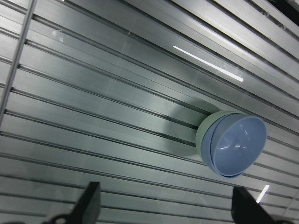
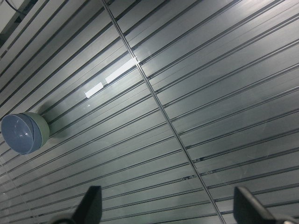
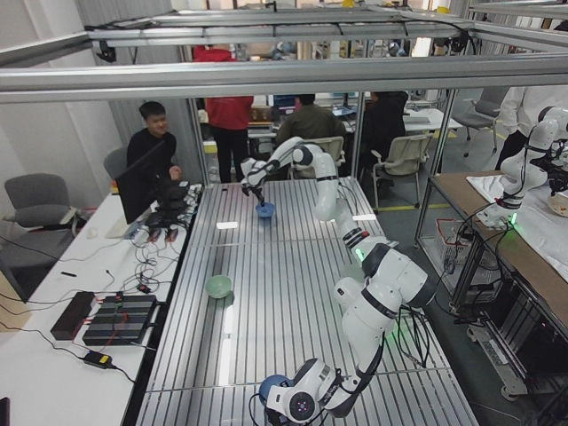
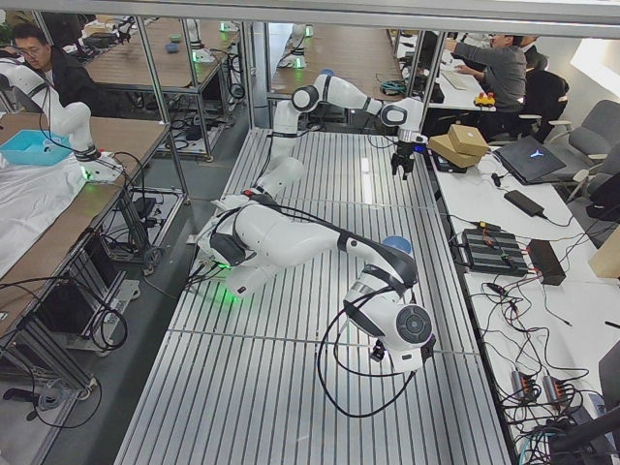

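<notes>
Two blue bowls stand nested in a green bowl (image 3: 218, 286) midway along the left side of the table. My left gripper is open and empty above the slatted table, with nested blue and pale green bowls (image 1: 236, 144) to its upper right in its wrist view. My right gripper is also open and empty; nested blue and green bowls (image 2: 21, 133) appear at the left of its wrist view.
The metal-slat table (image 3: 266, 328) is largely clear in the middle. A side table with electronics (image 3: 120, 319) runs along the left, and another robot's bench (image 3: 541, 248) stands at the right. Loose cables (image 3: 413, 346) lie by the arm bases. People are beyond the frame.
</notes>
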